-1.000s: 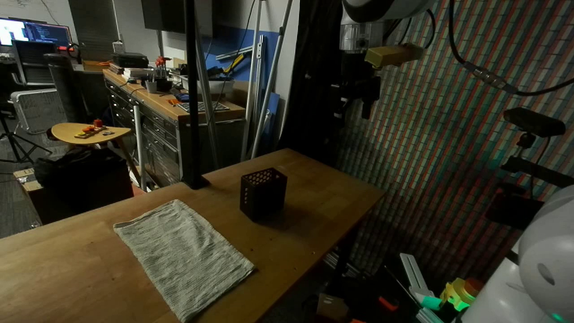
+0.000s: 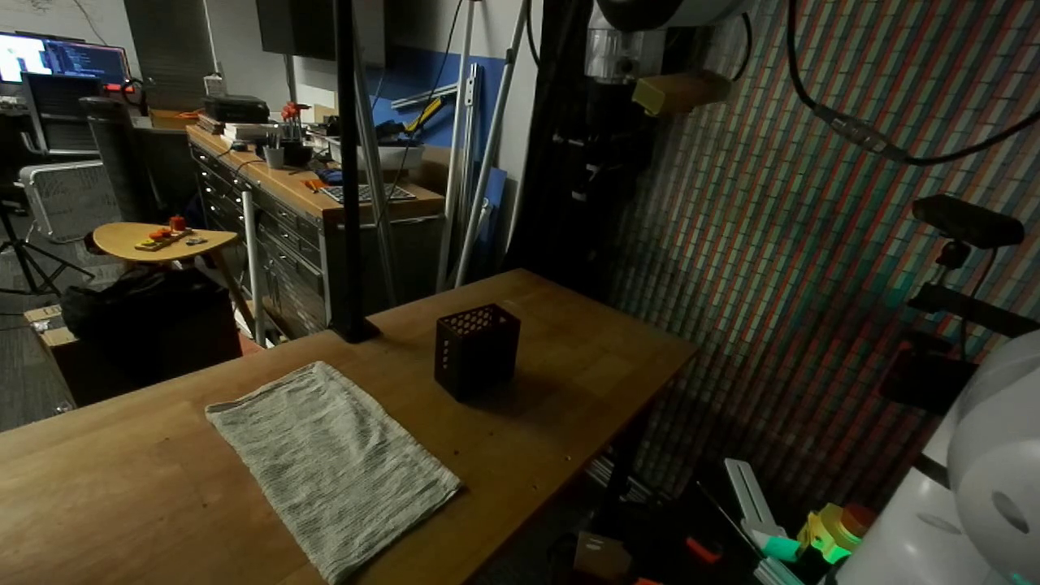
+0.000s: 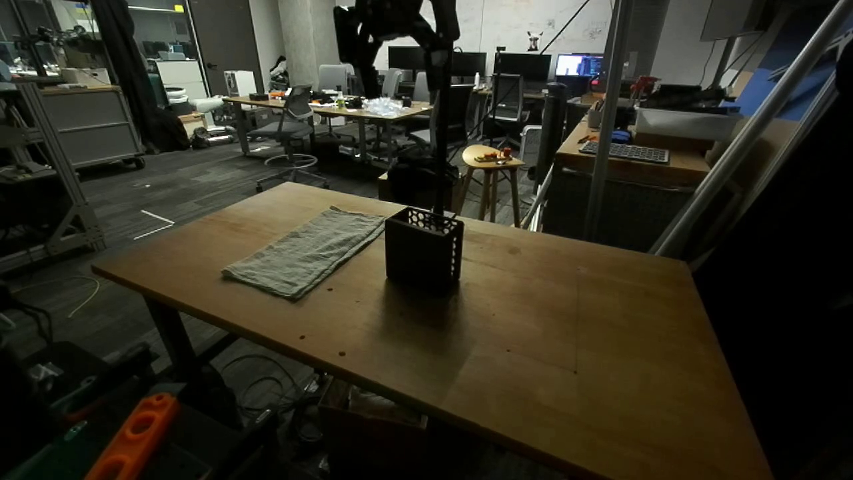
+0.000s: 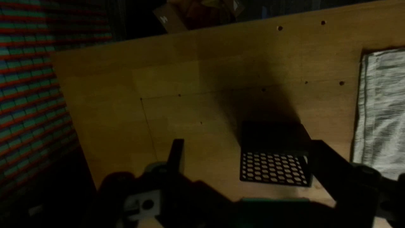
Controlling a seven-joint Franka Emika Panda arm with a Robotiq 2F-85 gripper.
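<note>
A black, open-topped box with perforated sides [image 2: 475,353] stands upright on the wooden table. Beside it a grey-white cloth [image 2: 336,468] lies flat, with a clear gap between the two. My gripper [image 3: 405,80] hangs high above the table, its fingers wide apart and nothing between them. In the wrist view the fingers [image 4: 175,157] frame bare wood and much of the box [image 4: 275,167]; the right finger overlaps the box's edge in the picture, well above it. The cloth [image 4: 385,110] shows at the right edge there.
The tabletop [image 3: 560,336] is bare on the side of the box away from the cloth. A dark upright post [image 2: 346,195] rises at the table's far edge, and a ribbed, striped wall [image 2: 760,292] stands past the table's end.
In exterior view 1 my arm and gripper have shifted left and a little upward, now against the dark curtain. The box and the cloth have stayed put.
</note>
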